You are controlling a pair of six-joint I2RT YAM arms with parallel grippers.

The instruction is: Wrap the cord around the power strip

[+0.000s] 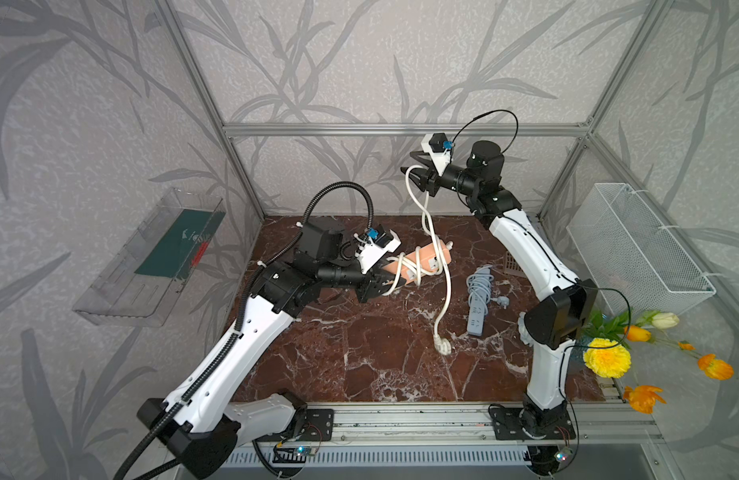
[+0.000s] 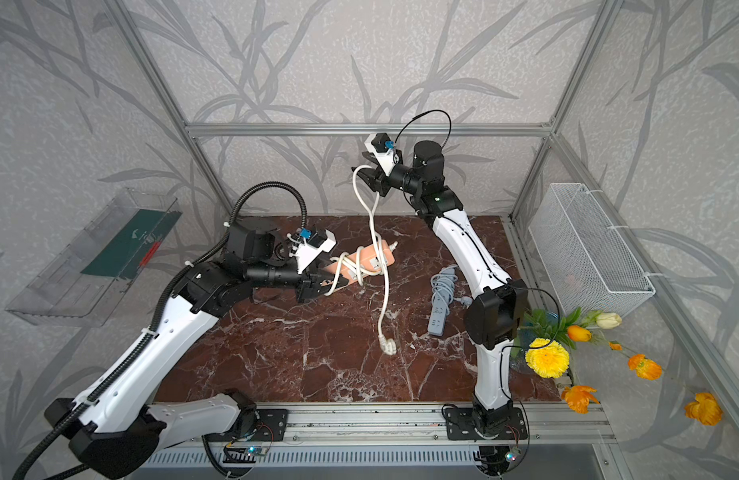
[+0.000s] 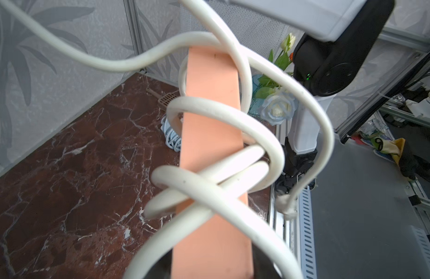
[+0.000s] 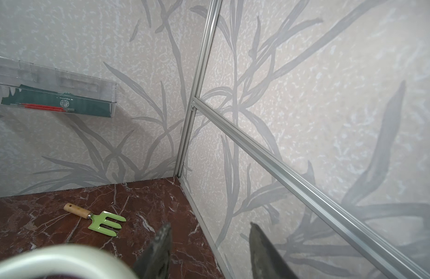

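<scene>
My left gripper (image 1: 379,281) is shut on the peach power strip (image 1: 435,257) (image 3: 211,130), holding it in the air with the white cord (image 3: 224,118) in several crossing loops around it. A length of cord (image 2: 384,312) hangs from high up to a plug (image 2: 388,345) at its free end. High at the back right, my right gripper (image 2: 361,169) has the cord draped over or beside it; in the right wrist view its fingers stand apart, and a blurred curve of cord (image 4: 66,260) lies at the lower left.
A second, grey power strip (image 1: 477,308) lies wrapped on the table (image 1: 345,352). A clear bin (image 1: 145,264) is on the left, a wire basket (image 1: 633,248) and flowers (image 1: 605,356) on the right. A garden fork (image 4: 98,220) shows in the right wrist view.
</scene>
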